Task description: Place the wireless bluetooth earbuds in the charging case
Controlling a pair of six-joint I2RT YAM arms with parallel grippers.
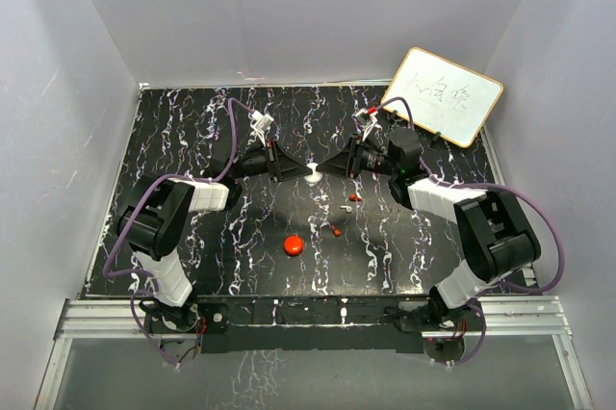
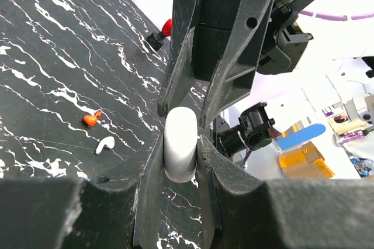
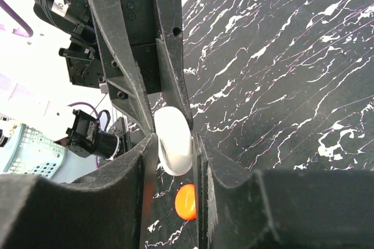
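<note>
The white charging case (image 1: 314,176) hangs in the air between the two arms, its lid seemingly closed. In the left wrist view the same white case (image 2: 180,138) sits between the fingertips of my left gripper, which is shut on it. My right gripper is likewise shut on the case (image 3: 173,129), meeting it from the opposite side. A white earbud (image 2: 106,144) lies loose on the table, close to an orange earbud (image 2: 92,118). The inside of the white case is not visible.
On the black marbled table, an orange case (image 1: 294,245) rests in front of the grippers. Another orange earbud (image 1: 336,230) lies to its right. A whiteboard (image 1: 448,97) leans at the back right. Much of the table's left front is clear.
</note>
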